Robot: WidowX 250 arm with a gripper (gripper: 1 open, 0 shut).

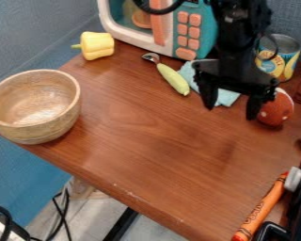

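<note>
My black gripper (229,100) hangs over the right back of the wooden table, fingers spread apart and open, just left of a red-orange ball-like object (277,111). A light blue cloth (191,73) lies behind and below it, partly hidden. A metal spoon with a yellow-green handle (172,78) lies to its left. Nothing shows between the fingers.
A wooden bowl (33,105) sits at the left edge. A yellow toy pepper (95,45), a toy microwave (162,24) and a can (281,58) stand at the back. An orange crayon (263,212) lies front right. The table's middle is clear.
</note>
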